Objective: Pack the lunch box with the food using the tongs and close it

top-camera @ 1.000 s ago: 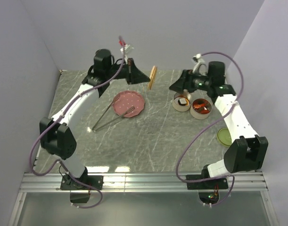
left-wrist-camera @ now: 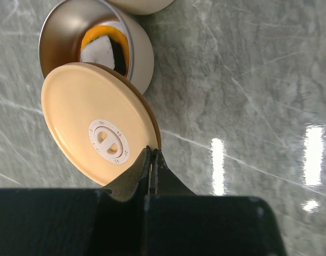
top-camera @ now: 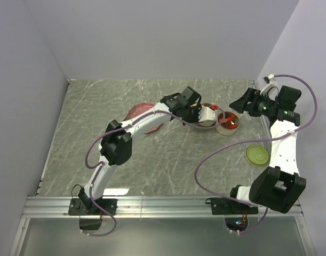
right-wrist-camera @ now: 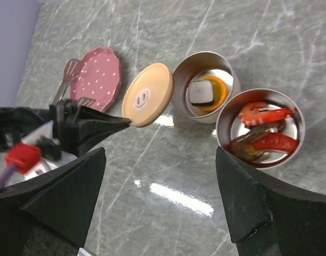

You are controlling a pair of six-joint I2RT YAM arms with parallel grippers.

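Note:
My left gripper is shut on the edge of a beige lid, a thin disc held tilted against the rim of a steel container holding a white block with an orange slice. In the right wrist view that lid is just left of this container. A second container beside it holds shrimp and red pieces. My right gripper is open above the right side of the containers, nothing between its fingers.
A pink plate with tongs lies at the left, partly under the left arm in the top view. A green lid lies at the right. The front middle is clear.
My left gripper has moved right with the lid, from above the plate to the left container. The right arm has swung right, away from the containers' middle.

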